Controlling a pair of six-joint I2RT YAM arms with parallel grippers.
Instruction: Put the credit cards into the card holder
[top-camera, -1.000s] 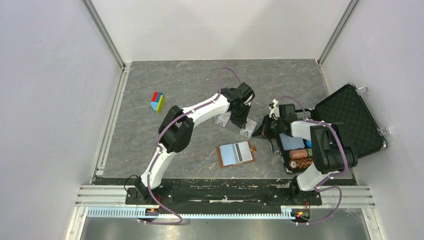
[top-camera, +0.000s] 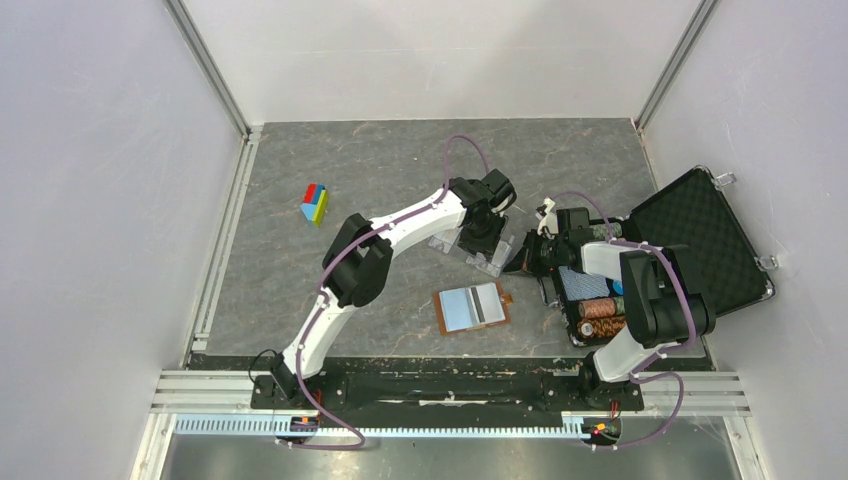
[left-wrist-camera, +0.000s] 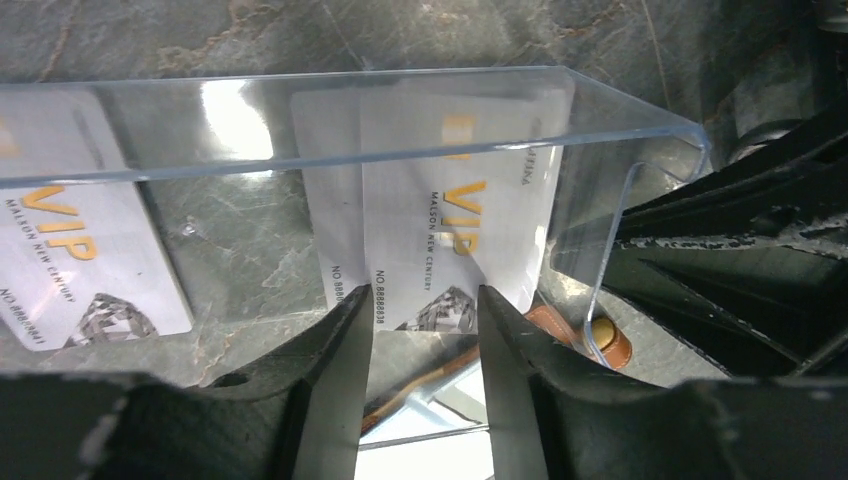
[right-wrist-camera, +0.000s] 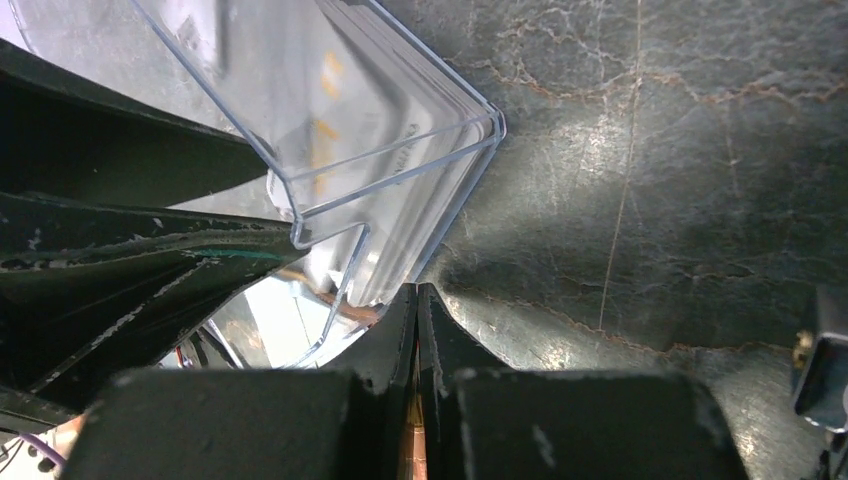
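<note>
The clear card holder (left-wrist-camera: 640, 120) spans the left wrist view, with white VIP cards seen in and through it. One white card (left-wrist-camera: 100, 250) lies in its left part; two overlapping white cards (left-wrist-camera: 450, 220) show in the right part. My left gripper has its fingers apart, their tips over the lower edge of those overlapping cards, with nothing visibly clamped. In the right wrist view, a stack of cards (right-wrist-camera: 400, 130) fills the near end of the holder. My right gripper is shut just beyond that stack's lower end, nothing visible between its fingers.
A brown-edged clipboard (top-camera: 472, 308) lies in front of the holder. To the right stands an open black case (top-camera: 700, 240) packed with items, under my right arm. Coloured blocks (top-camera: 314, 203) sit far left; the left and back tabletop is clear.
Over the last second my left gripper has shifted slightly to the right above the holder. The right arm looks still.
</note>
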